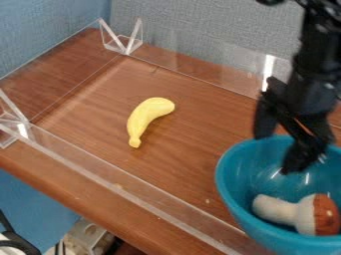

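Note:
My black gripper is at the right, blurred, its fingers open over the back rim of a blue bowl. In the bowl lies a toy mushroom with a white stem and brown cap. A yellow banana lies on the wooden table left of centre, clear of the gripper.
Clear plastic barriers run along the front and back edges of the wooden table, with white brackets at the left. The table's left and middle are mostly free.

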